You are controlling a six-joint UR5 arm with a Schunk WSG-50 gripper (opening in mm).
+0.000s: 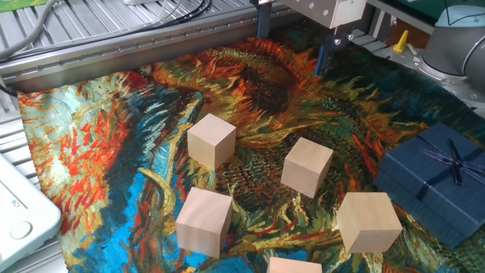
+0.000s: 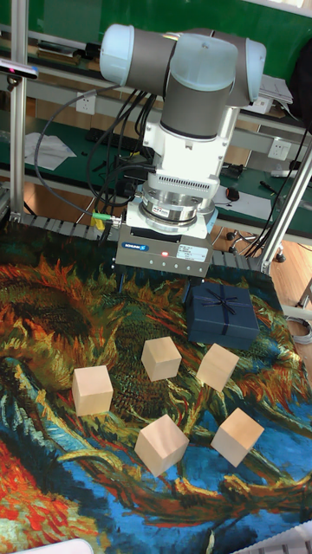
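My gripper (image 1: 291, 55) hangs over the far side of the patterned cloth, its two dark fingers wide apart. Between them only cloth shows. Several plain wooden cubes lie apart from one another in front of it: in exterior view 2, a back-left cube (image 1: 211, 142), a middle cube (image 1: 308, 167), a front-left cube (image 1: 204, 223), a right cube (image 1: 370, 221) and a bottom cube (image 1: 295, 267) cut by the frame edge. Exterior view 3 has the whole group, including a leftmost cube (image 2: 93, 390) and a rightmost one (image 2: 237, 435). None touches the gripper.
A dark blue ribboned box (image 1: 443, 182) rests on the cloth, right of the cubes. Metal rail (image 1: 136, 57) borders the cloth at the back. A white device (image 1: 23, 220) stands at the left edge. The cloth's left part (image 1: 83, 144) is bare.
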